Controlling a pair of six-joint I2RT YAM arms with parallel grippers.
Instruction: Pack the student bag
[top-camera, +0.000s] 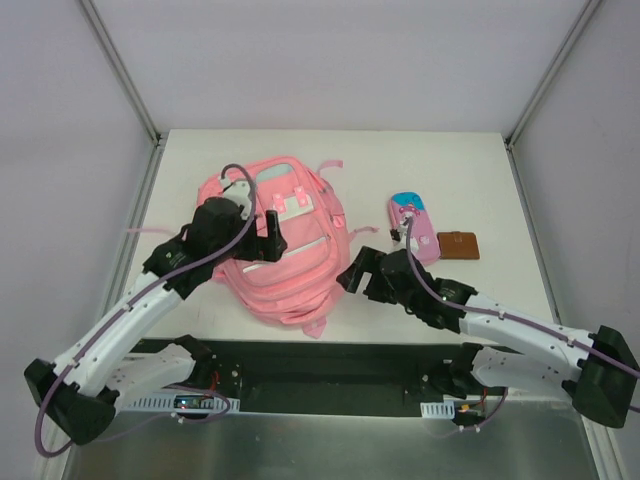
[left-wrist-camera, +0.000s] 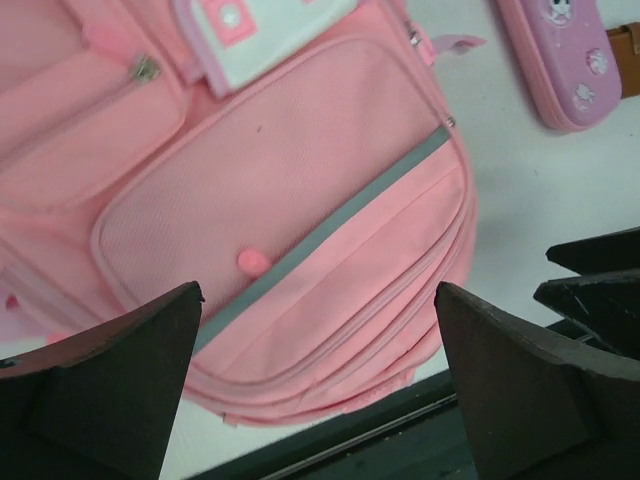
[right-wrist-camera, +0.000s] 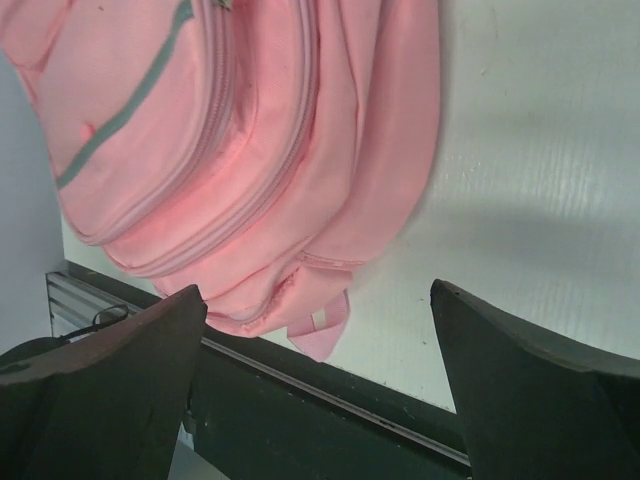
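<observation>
The pink backpack lies flat on the white table, its front pockets and zippers showing. My left gripper is over the bag, open, its two fingers framing the front pocket in the left wrist view. My right gripper hovers just off the bag's right lower edge, open and empty, with table and bag below it. A pink pencil case with a blue end lies to the right, partly behind the right arm; a brown wallet sits beside it.
The upper right of the white table is clear. A dark rail and gap run along the front edge. Grey walls surround the table on the back and sides.
</observation>
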